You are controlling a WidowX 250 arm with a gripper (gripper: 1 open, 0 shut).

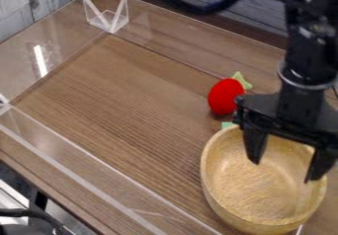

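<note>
My gripper (288,140) is a dark arm end at the right, hanging open over a wide yellow bowl (258,195), its two black fingers apart above the bowl's upper part. A red round object (226,97) lies just behind and left of the gripper, with a small green piece beside it, partly hidden.
The brown wooden tabletop (119,101) is clear across the left and middle. A clear plastic V-shaped piece (109,15) stands at the back left. Dark shapes show at the lower left corner.
</note>
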